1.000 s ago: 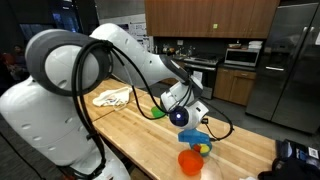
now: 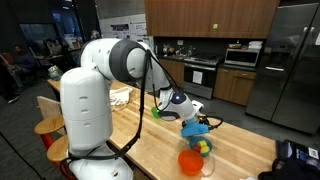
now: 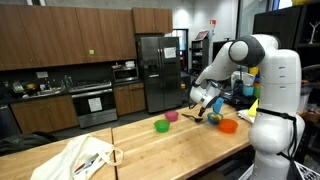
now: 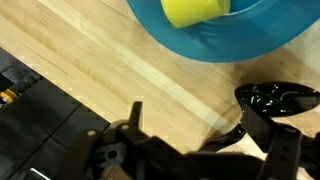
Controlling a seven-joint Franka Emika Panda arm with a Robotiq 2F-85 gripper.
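Note:
My gripper is open, its two dark fingers wide apart with only bare wooden table between their tips in the wrist view. A glossy black utensil, spoon-like (image 4: 275, 98) lies on the table by the right finger, its thin handle running down to the left and partly hidden behind the gripper. Beyond the fingers, at the top of that view, a blue bowl (image 4: 225, 42) holds a yellow object (image 4: 195, 10). In exterior view 1, the same blue bowl (image 2: 207, 146) sits below the gripper end of the arm.
An orange bowl (image 3: 229, 126) stands close to the blue one. Further along the table are a green bowl (image 3: 162, 126), a pink bowl (image 3: 171, 115) and a crumpled white cloth (image 3: 85, 155). The near middle of the table is clear.
The upper part of the arm has swung back and to the right in exterior view 1, while its gripper end is still near the blue bowl. The bowls have stayed where they were.

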